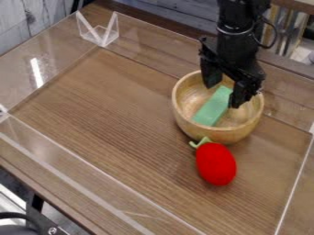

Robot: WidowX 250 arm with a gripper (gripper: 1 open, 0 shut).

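Observation:
My black gripper (230,72) is open above the back of a wooden bowl (189,103), its fingers pointing down. A green object (212,107) lies inside the bowl, tilted along its length, below the fingers. In front of the bowl a red vegetable-like object (215,163) with a green stem lies on the wooden table.
A clear plastic V-shaped stand (98,27) stands at the back left. The left and front of the table (86,119) are clear. Dark cables or hardware are at the lower left edge.

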